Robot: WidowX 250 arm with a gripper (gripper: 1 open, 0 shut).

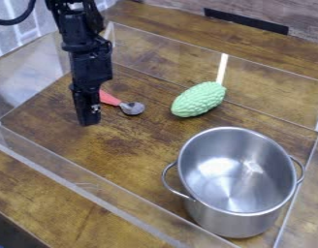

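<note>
My black gripper (88,114) hangs low over the wooden table at the left of the camera view, its fingers shut, with nothing visible between them. Just to its right lies a small utensil with a red handle (109,98) and a round metal head (133,108). Part of the handle is hidden by the gripper.
A green textured object (198,99) with a pale handle lies right of centre at the back. A large steel pot (235,194) stands at the front right. Clear plastic walls edge the wooden work area (116,165), whose front middle is bare.
</note>
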